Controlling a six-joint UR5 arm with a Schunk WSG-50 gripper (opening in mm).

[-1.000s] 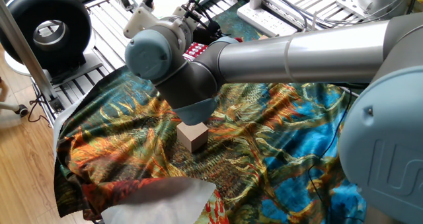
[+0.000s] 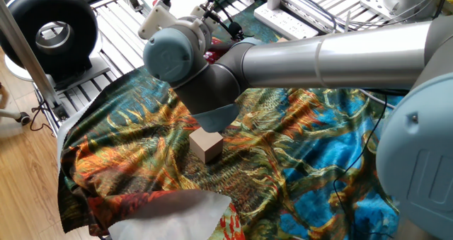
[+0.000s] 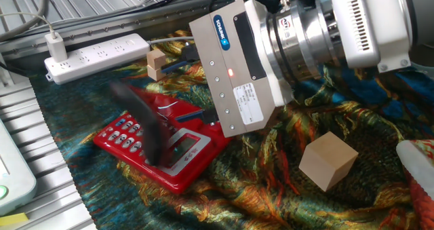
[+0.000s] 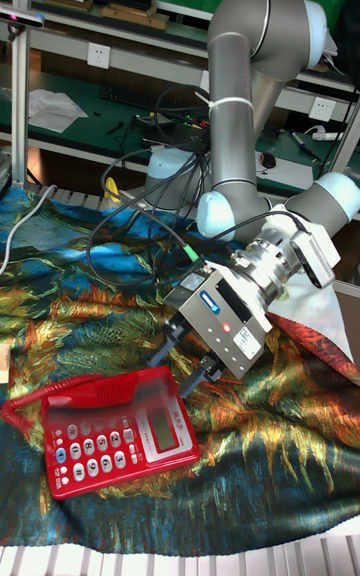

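Note:
A red telephone [image 3: 178, 179] with silver round keys and a small display lies on the patterned cloth. Over its keypad in exterior view 2 is a dark, blurred, elongated shape [image 3: 139, 115], which looks like the handset; its exact height cannot be told. In exterior view 3 a blurred red handset [image 4: 96, 391] shows along the phone's back edge. My gripper [image 3: 173, 93] is beside the phone, its two dark fingers [image 3: 196, 116] spread apart, with nothing seen held between them. In exterior view 3 the gripper [image 4: 175, 374] points down at the phone's display end.
A large wooden cube [image 3: 328, 161] sits on the wrinkled cloth, under the arm in exterior view 1. A small wooden block [image 3: 156, 59] lies behind one finger, near a white power strip [image 3: 98, 59]. A black ring-shaped device [image 2: 49, 35] stands at the far left.
In exterior view 1 the arm and wrist have shifted slightly right. Less of the phone's keypad shows beside the wrist now. The wooden cube has stayed put.

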